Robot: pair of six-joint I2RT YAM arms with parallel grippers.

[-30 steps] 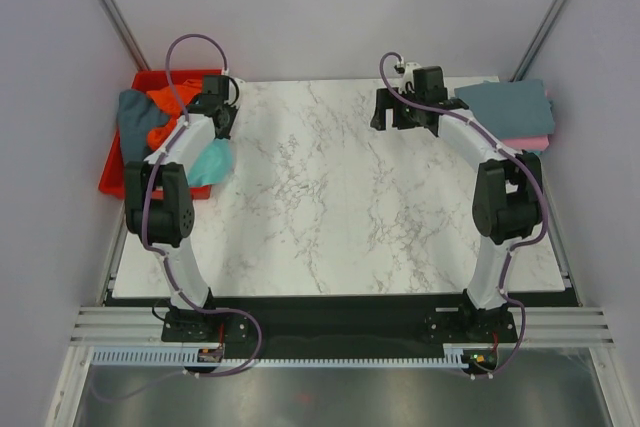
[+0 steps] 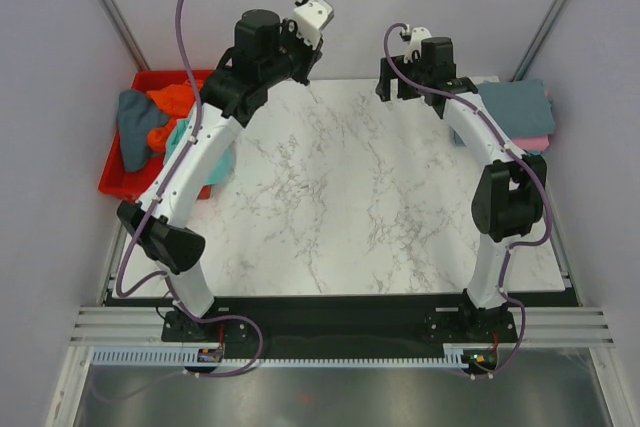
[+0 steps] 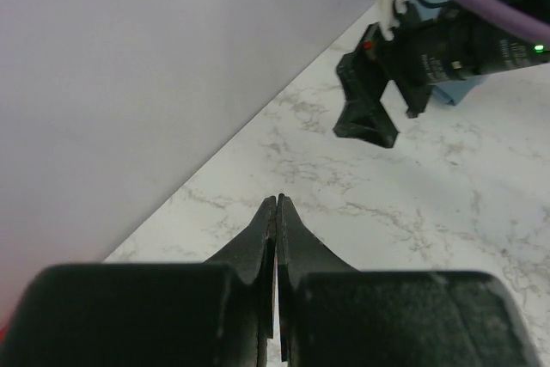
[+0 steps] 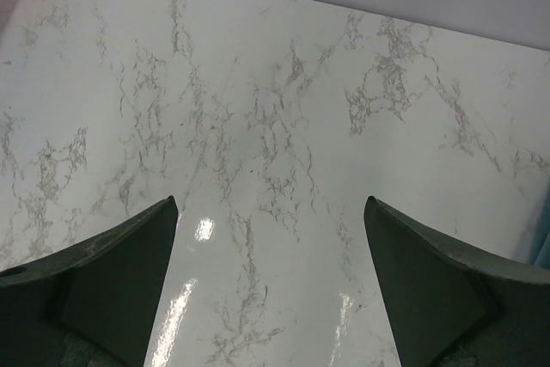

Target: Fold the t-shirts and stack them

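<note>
The teal t-shirt (image 2: 222, 164) lies crumpled over the right edge of the red bin, partly hidden under my left arm in the top view. High above the table, my left gripper (image 2: 303, 81) is shut with nothing in it; in the left wrist view its fingertips meet over bare table. My right gripper stands open, and only white marble shows between its fingers. An orange shirt (image 2: 173, 100) and a dark grey-blue shirt (image 2: 135, 128) lie in the bin. At the far right sits a folded stack with a dark teal shirt (image 2: 516, 109) on top.
The red bin (image 2: 113, 178) stands at the table's left side. Pink cloth (image 2: 531, 144) shows under the stack's top shirt. Across the middle, the white marble table (image 2: 330, 187) is bare. Walls border the back and sides.
My left gripper has risen from the teal t-shirt and swung right, staying shut and empty. The teal shirt stays at the bin. My right gripper has shifted slightly up and tilted, still open.
</note>
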